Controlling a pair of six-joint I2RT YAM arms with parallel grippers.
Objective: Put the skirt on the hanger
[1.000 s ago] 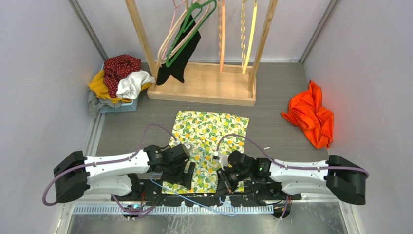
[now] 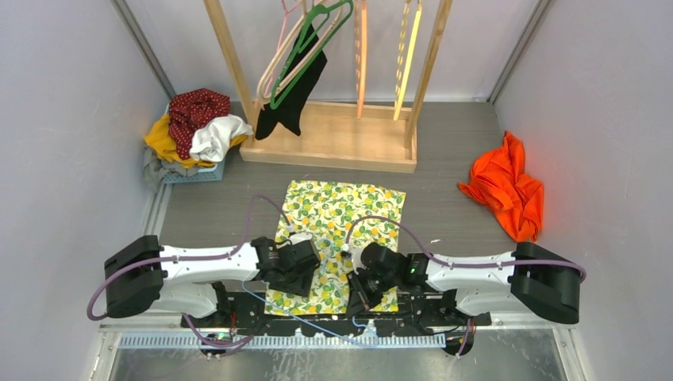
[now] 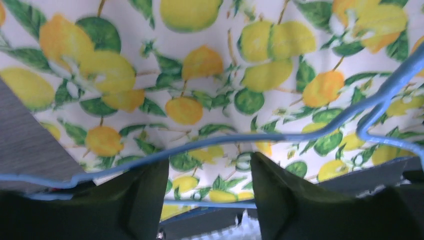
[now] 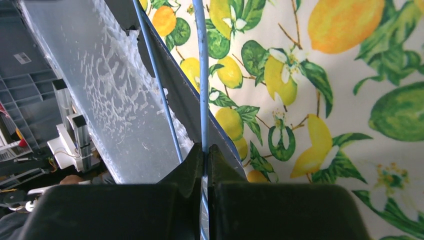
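Note:
The lemon-print skirt (image 2: 341,202) lies flat on the floor in the top view, its near part under my arms. A light blue hanger (image 2: 316,326) stretches across its near end. In the right wrist view my right gripper is shut on a bar of the blue hanger (image 4: 202,65), beside the skirt's dark waist edge. My left gripper is over the skirt (image 3: 215,100), its fingers apart. The hanger (image 3: 250,137) passes across the left wrist view near those fingertips. Whether it touches them I cannot tell.
A wooden rack (image 2: 325,163) at the back bears several hangers and a black garment (image 2: 294,99). A basket (image 2: 194,175) of clothes stands at the left, and an orange cloth (image 2: 508,190) lies at the right. Floor is free on both sides of the skirt.
My left gripper has moved a little to the right over the skirt, and its fingers look closer together. The right arm has shifted slightly left. The black garment hangs still on the rack.

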